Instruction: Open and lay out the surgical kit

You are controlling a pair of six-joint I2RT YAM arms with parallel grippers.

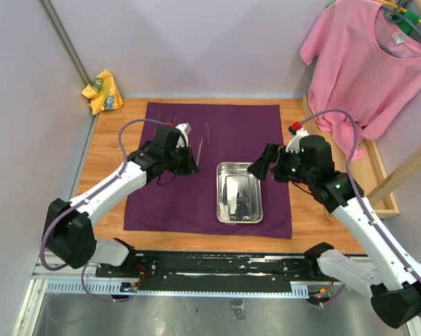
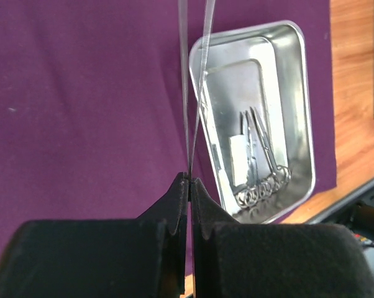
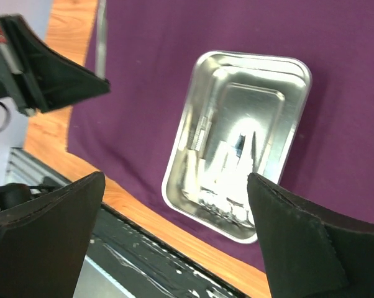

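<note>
Metal tweezers (image 2: pixel 202 68) rise from the tips of my left gripper, which is shut on their joined end; the two prongs spread apart above. In the top view this gripper (image 1: pixel 194 166) hangs over the left part of the purple cloth (image 1: pixel 165 210). The silver tray (image 1: pixel 240 169) lies on the cloth's right half, holding a white piece (image 2: pixel 239 159), several scissor-like instruments (image 2: pixel 261 143) and other slim tools. My right gripper is wide open and empty, above the tray's right side in the top view.
Several slim instruments lie at the cloth's back, among them one tweezer-like tool (image 1: pixel 208 131). A yellow bag (image 1: pixel 104 92) stands at the back left. A pink shirt (image 1: pixel 364 63) hangs over a wooden frame (image 1: pixel 387 203) on the right. The cloth's front left is bare.
</note>
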